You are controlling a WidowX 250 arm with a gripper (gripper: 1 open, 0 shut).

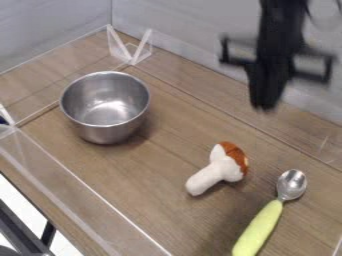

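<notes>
My black gripper [267, 85] is raised at the upper right and motion-blurred; its fingers are shut. Below it on the wooden table lies a white toy mushroom [214, 172] with a reddish-brown cap. To its right lies a spoon [263, 222] with a metal bowl and a long yellow-green handle, angled toward the front edge. A steel bowl [104, 104] stands at the left.
White walls [174, 20] border the table at the back. A clear V-shaped bracket [127, 48] sits at the back left. The table's middle and front left are clear.
</notes>
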